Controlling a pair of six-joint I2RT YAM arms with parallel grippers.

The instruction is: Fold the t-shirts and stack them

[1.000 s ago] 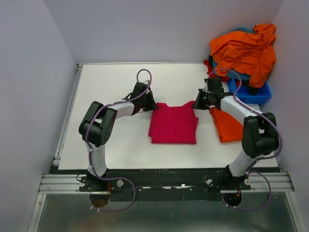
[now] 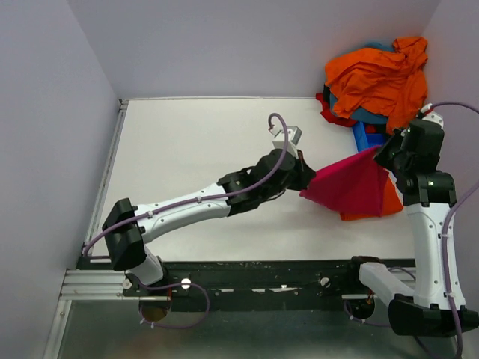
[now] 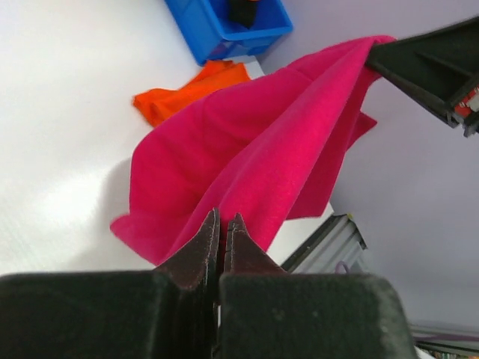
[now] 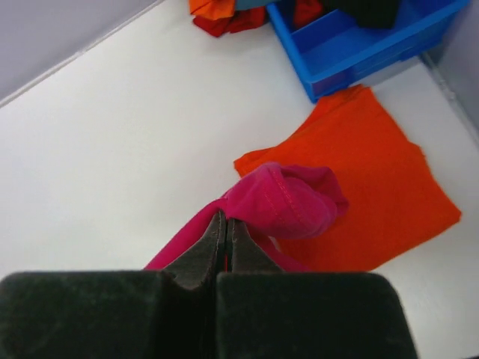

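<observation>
A folded crimson shirt (image 2: pixel 350 184) hangs stretched between my two grippers, partly above an orange folded shirt (image 2: pixel 392 198) that lies flat on the table. My left gripper (image 2: pixel 302 184) is shut on one corner; in the left wrist view the cloth (image 3: pixel 247 164) runs out from its fingertips. The other upper corner is pinched by my right gripper (image 2: pixel 379 158), also shut, with a bunched fold of crimson cloth (image 4: pixel 281 202) at its tips in the right wrist view. There the orange shirt (image 4: pixel 367 176) spreads out below.
A blue bin (image 2: pixel 364 137) heaped with loose clothes, an orange garment (image 2: pixel 378 78) on top, stands at the back right near the wall. The left and middle of the white table (image 2: pixel 179 157) are clear.
Both grippers have carried the crimson shirt to the right and raised it. It has swung from lying on the table's middle to partly above the orange shirt.
</observation>
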